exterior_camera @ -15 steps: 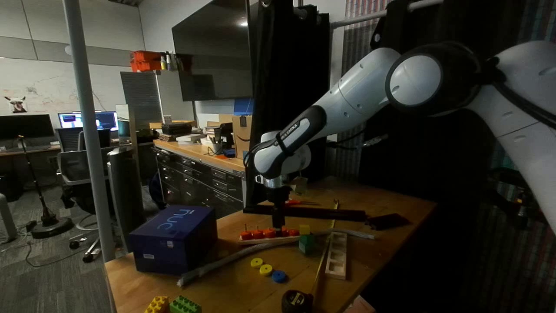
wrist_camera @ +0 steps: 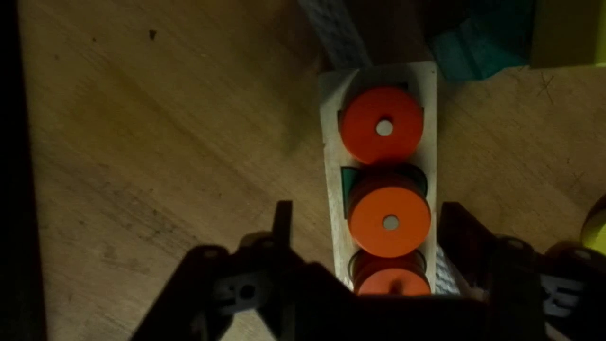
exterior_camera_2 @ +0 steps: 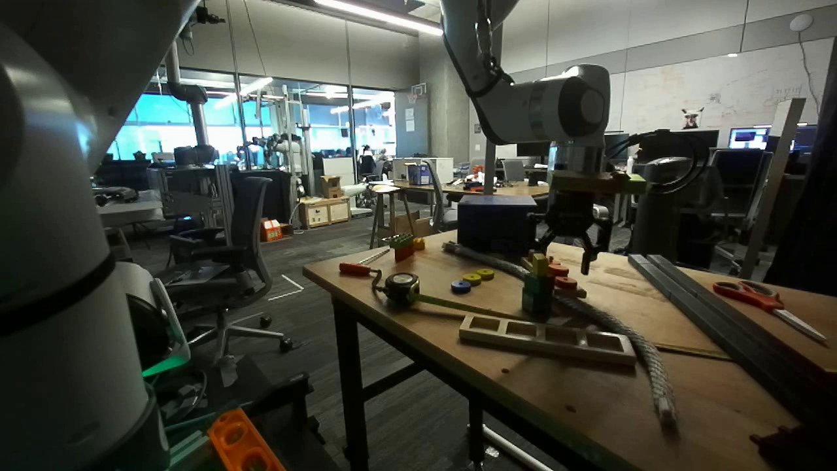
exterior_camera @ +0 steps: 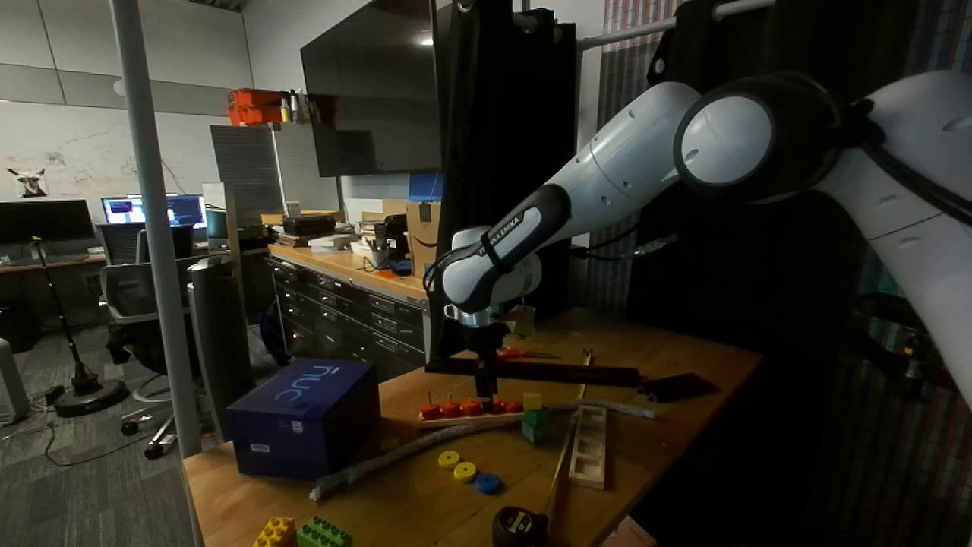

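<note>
Directly under my gripper lies a long pale wooden peg board (wrist_camera: 330,187) carrying red and orange discs. In the wrist view a red disc (wrist_camera: 369,136) is at the far end. An orange disc (wrist_camera: 378,236) sits nearer, roughly level with the fingertips, and part of another shows below it. My fingers (wrist_camera: 282,224) stand apart, one on each side of the board, and I see nothing clamped between them. Exterior view 1 shows the gripper (exterior_camera: 487,397) low over the row of discs (exterior_camera: 451,409).
Stacked green and yellow blocks (exterior_camera: 535,425) stand close to the board's end. Two yellow discs (exterior_camera: 465,472) and a blue disc (exterior_camera: 488,483) lie loose. Around them are a rope (exterior_camera: 401,453), a wooden frame (exterior_camera_2: 541,337), a tape measure (exterior_camera_2: 401,288) and a blue box (exterior_camera: 305,418).
Compared with a second ago, the arm has barely shifted. Discs, board and blocks remain where they were.
</note>
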